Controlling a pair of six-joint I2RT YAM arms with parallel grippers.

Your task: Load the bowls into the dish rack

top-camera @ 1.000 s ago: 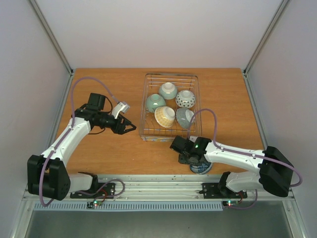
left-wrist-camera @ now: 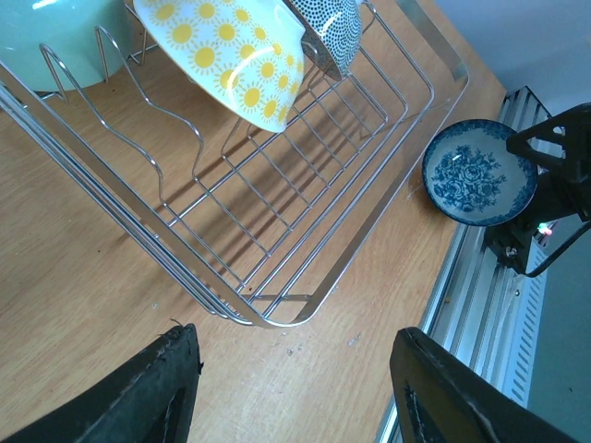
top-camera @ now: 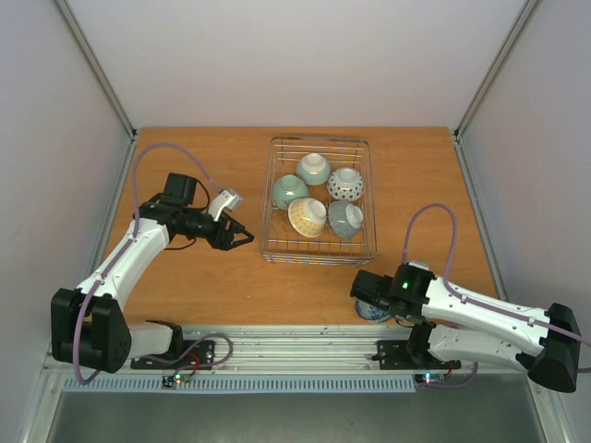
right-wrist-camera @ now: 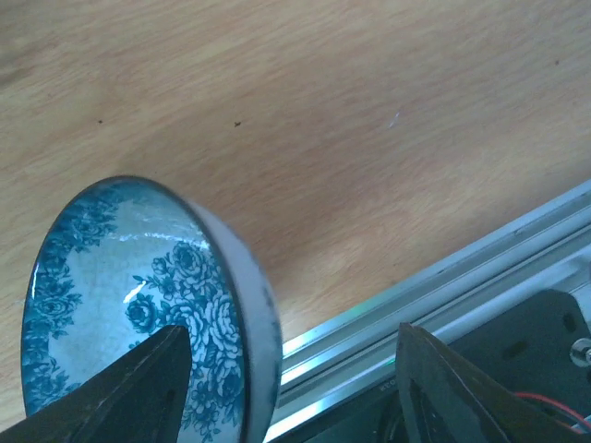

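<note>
A white bowl with blue flowers (right-wrist-camera: 175, 314) stands upright on the table near the front edge; in the top view the right arm hides most of it. Over it, my right gripper is open, and the bowl's near rim shows between its fingers in the right wrist view, no grip closed on it. The metal dish rack (top-camera: 319, 254) holds several tilted bowls, among them a yellow-patterned bowl (top-camera: 307, 217) and a grey-blue bowl (top-camera: 343, 219) at its front. Left of the rack, my left gripper hangs open and empty.
Further back in the rack sit two green bowls (top-camera: 290, 192) and a black-dotted bowl (top-camera: 346, 184). Bare tabletop (top-camera: 240, 295) lies in front of the rack. A metal rail (top-camera: 277, 339) borders the front edge.
My right gripper has moved to the right and slightly toward the front across the flowered bowl. The bowl stays in about the same place. My left arm is still.
</note>
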